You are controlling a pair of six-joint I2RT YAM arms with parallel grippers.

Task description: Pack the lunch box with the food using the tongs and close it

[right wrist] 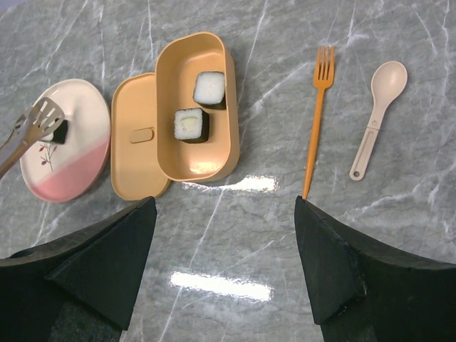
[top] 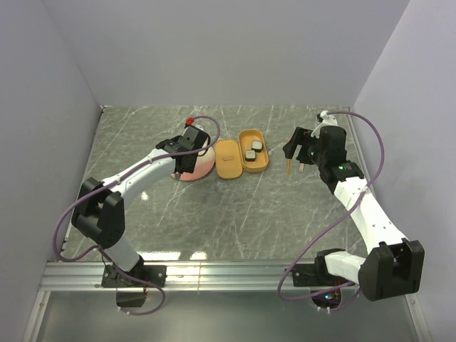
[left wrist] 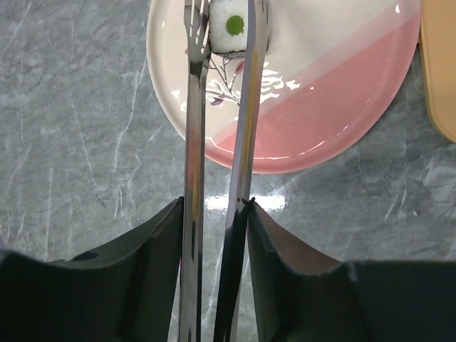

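My left gripper grips metal tongs [left wrist: 238, 178], whose tips flank a sushi piece [left wrist: 231, 25] on the pink-and-white plate [left wrist: 328, 121]; whether the tips touch it is unclear. To the plate's right, the open orange lunch box [right wrist: 231, 135] holds two sushi pieces [right wrist: 191, 125], its lid section [right wrist: 135, 167] alongside. My right gripper is open and empty above the table, near an orange fork [right wrist: 313, 132] and a cream spoon [right wrist: 377, 107].
The marble table [top: 235, 221] is bare in front of the box and plate. Walls border it at the back and sides.
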